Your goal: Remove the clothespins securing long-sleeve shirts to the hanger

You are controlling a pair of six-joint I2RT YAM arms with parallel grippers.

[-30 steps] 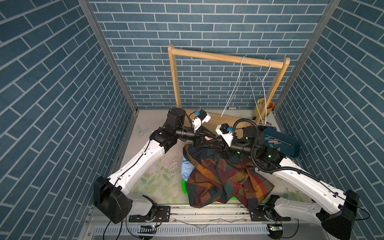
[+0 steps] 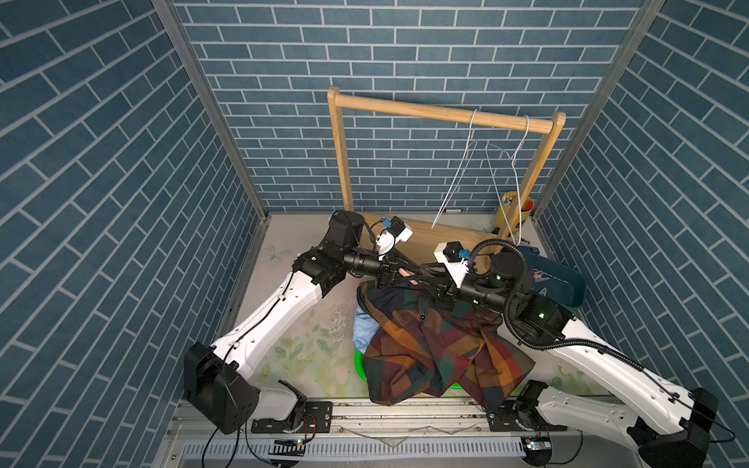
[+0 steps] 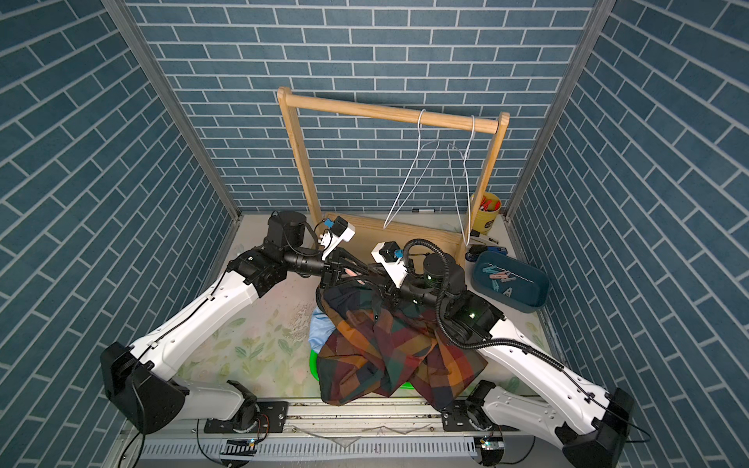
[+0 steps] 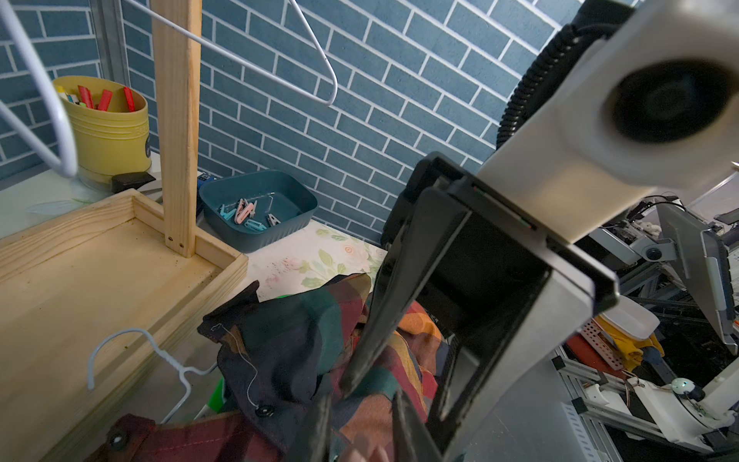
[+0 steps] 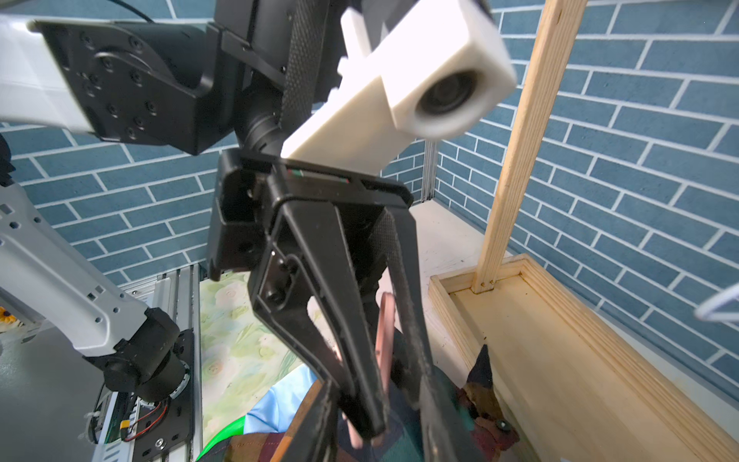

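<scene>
A pink clothespin (image 5: 385, 338) sits between the fingers of my left gripper (image 2: 413, 273), which is shut on it just above the collar of the plaid long sleeve shirt (image 2: 437, 343). Facing it from the other side, my right gripper (image 2: 429, 282) is part open, its tips close to the left gripper's. In the left wrist view only the clothespin's pink end (image 4: 361, 450) shows at the bottom edge. A white hanger hook (image 4: 183, 371) sticks out by the shirt's dark collar (image 4: 269, 338). Whether the clothespin still pinches the cloth is hidden by the fingers.
Behind the arms stands a wooden rack (image 2: 437, 111) with two bare white hangers (image 3: 405, 183). A dark blue bin (image 3: 538, 300) with several clothespins stands at the right, near a yellow pot (image 3: 485, 214). Light-blue cloth (image 2: 364, 331) and a green rim (image 2: 359, 364) lie beneath the shirt.
My right gripper has shifted slightly to the right, away from the left gripper. The left arm, the shirt and the hangers look nearly unchanged.
</scene>
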